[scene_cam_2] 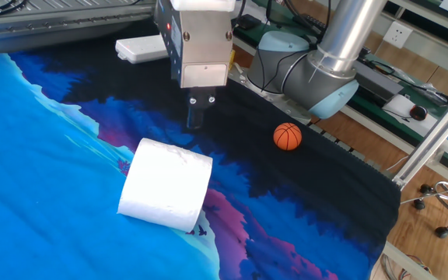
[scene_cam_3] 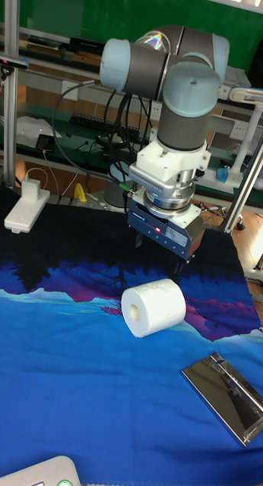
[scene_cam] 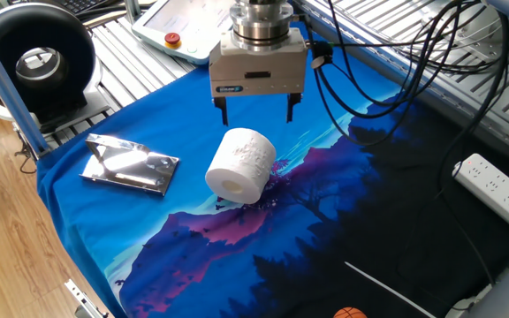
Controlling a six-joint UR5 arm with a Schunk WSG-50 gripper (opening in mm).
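Observation:
A white paper roll [scene_cam: 247, 163] lies on its side on the patterned blue cloth, its round core facing the near left in the first exterior view. Above the cloth hangs my gripper [scene_cam: 257, 122], fingers downward and wide apart, with nothing between them. The second exterior view has the gripper [scene_cam_2: 196, 124] above and behind the roll [scene_cam_2: 166, 185], clear of it. From the third exterior view the roll [scene_cam_3: 154, 307] sits in front of and below the gripper [scene_cam_3: 159, 257]. A shiny metal holder [scene_cam: 129, 168], a flat plate with a raised end, rests on the cloth left of the roll.
A small orange basketball [scene_cam_2: 288, 137] is on the dark part of the cloth. A white power strip [scene_cam: 495, 187] lies by the table's edge, and cables [scene_cam: 422, 66] hang beside the arm. A tablet with a red button [scene_cam: 173, 40] stands at the back.

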